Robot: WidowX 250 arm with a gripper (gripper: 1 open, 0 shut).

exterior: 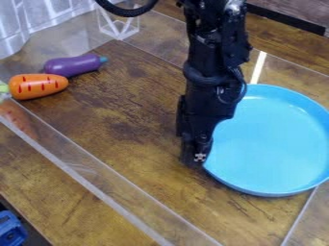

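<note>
The black gripper (197, 144) reaches down from the top centre of the camera view to the wooden floor, its tip low beside the left rim of a blue plastic tray or plate (267, 144). The fingertips are dark and partly hidden by the gripper body, so whether they are open or shut on anything cannot be told.
A toy carrot (38, 85) and a purple eggplant (71, 63) lie at the upper left. A blue object (8, 231) sits in the lower-left corner. Clear plastic edging runs along the left and top. The wooden surface left of the gripper is clear.
</note>
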